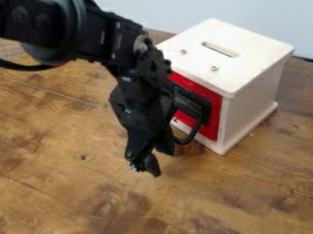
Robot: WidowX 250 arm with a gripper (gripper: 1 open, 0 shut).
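Note:
My black gripper (pixel 143 164) hangs low over the wooden floor at the centre, pointing down, just left and in front of a pale wooden box (pixel 230 50). The box has a red front panel (pixel 210 130) with a dark fitting, partly hidden behind the arm, and a slot on top. Whether the fingers are open or shut is hard to make out.
The wooden surface (pixel 68 187) is clear at the left and front. A white wall (pixel 123 9) runs along the back.

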